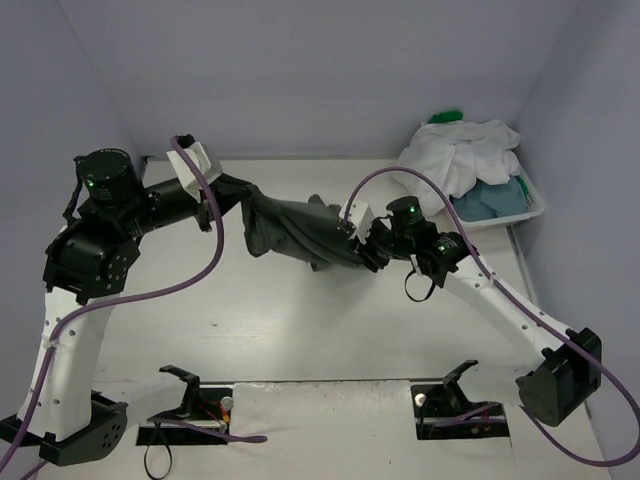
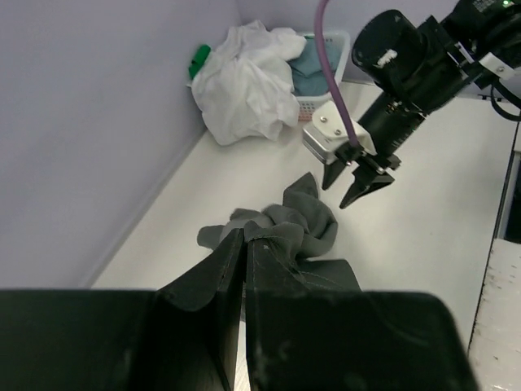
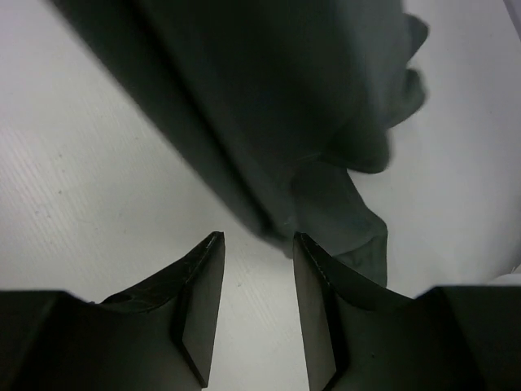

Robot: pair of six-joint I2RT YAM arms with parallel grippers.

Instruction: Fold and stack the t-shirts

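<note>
A dark grey-green T-shirt [image 1: 300,228] hangs from my left gripper [image 1: 222,193], its far part lying loosely bunched on the white table's middle. The left wrist view shows the cloth [image 2: 301,228] running into the shut fingers. My right gripper [image 1: 372,256] is beside the shirt's right end; in the right wrist view its fingers [image 3: 195,301] are open below the blurred cloth [image 3: 350,220], with nothing clearly between them.
At the back right, a white basket [image 1: 530,205] holds blue cloth [image 1: 490,203] and white cloth [image 1: 460,150], with a green item [image 1: 445,117] behind. The table's front [image 1: 300,350] is clear; walls bound back and sides.
</note>
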